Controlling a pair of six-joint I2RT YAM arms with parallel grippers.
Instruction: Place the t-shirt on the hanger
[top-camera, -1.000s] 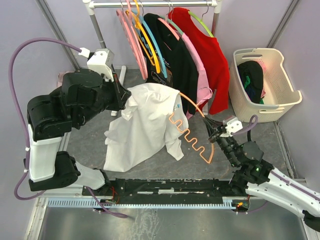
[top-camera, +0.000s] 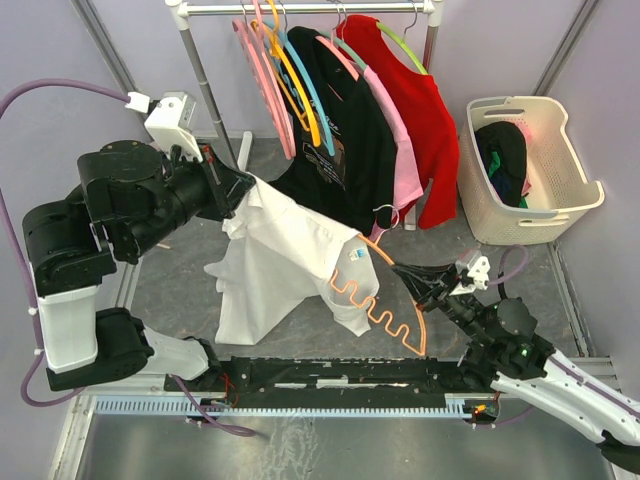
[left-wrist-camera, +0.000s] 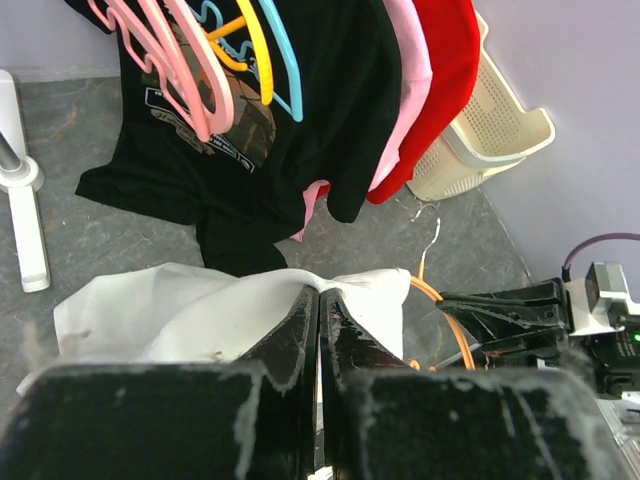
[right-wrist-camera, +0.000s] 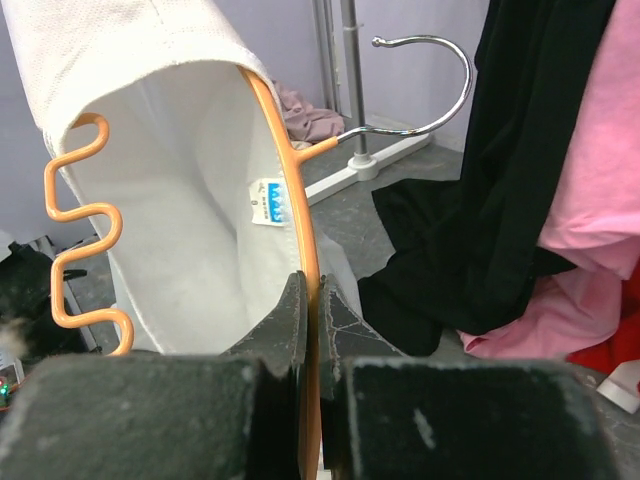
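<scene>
A white t shirt (top-camera: 270, 270) hangs between my grippers, its upper edge pinched shut in my left gripper at upper left. My right gripper is shut on an orange hanger (right-wrist-camera: 274, 120) with a chrome hook (right-wrist-camera: 440, 110). The hanger's upper arm runs into the shirt's fabric; its wavy lower part (top-camera: 385, 320) shows outside the cloth. In the right wrist view the shirt drapes over the hanger's upper end, a label visible inside.
Behind, a rack (top-camera: 220, 10) holds black, pink and red garments and several coloured hangers. A laundry basket (top-camera: 545, 215) with clothes stands at right. Grey floor shows around the shirt.
The hanger and right gripper have moved left and downward, and the shirt's draped top has shifted down. My left gripper has moved slightly, stretching the cloth's upper edge.
</scene>
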